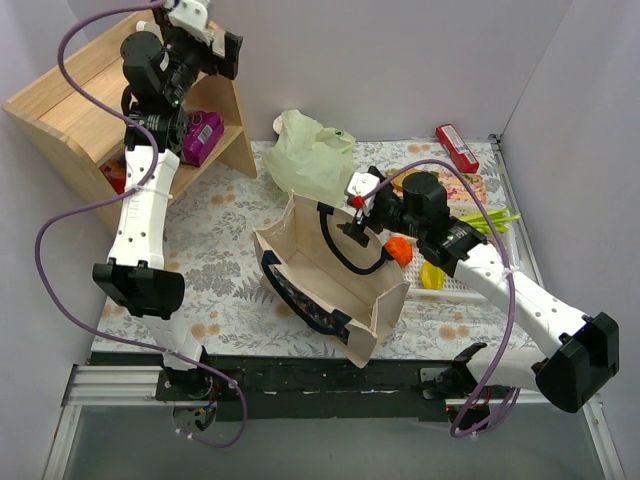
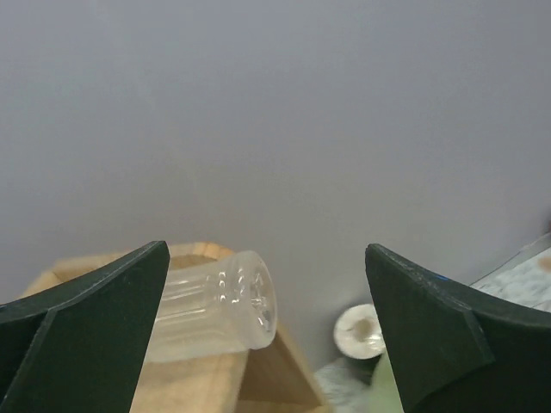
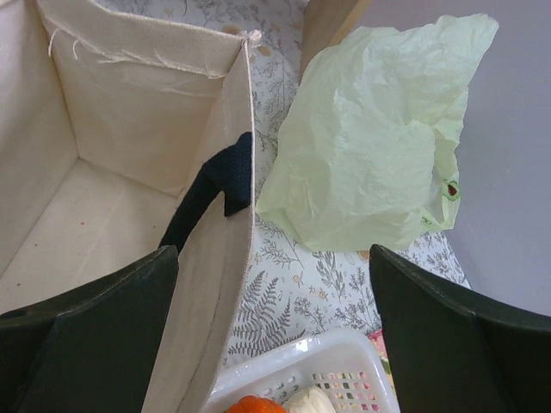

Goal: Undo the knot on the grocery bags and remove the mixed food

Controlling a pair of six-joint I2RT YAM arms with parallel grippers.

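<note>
My left gripper (image 1: pixel 205 45) is raised above the wooden shelf's upper right corner. In the left wrist view its fingers stand open in front of a clear plastic bottle (image 2: pixel 215 305) lying on the shelf top. My right gripper (image 1: pixel 365 215) is open over the rim of an empty cream bag (image 1: pixel 340 290) with dark handles, which stands open on the table. A pale green plastic bag (image 1: pixel 308 160) lies crumpled behind it. A white basket (image 3: pixel 344 374) holds an orange item (image 3: pixel 254 404) and other food.
The wooden shelf (image 1: pixel 70 105) at the left holds a purple pack (image 1: pixel 202 135). A red box (image 1: pixel 457 147) sits at the back right beside the wall. Patterned table surface is clear between the shelf and cream bag.
</note>
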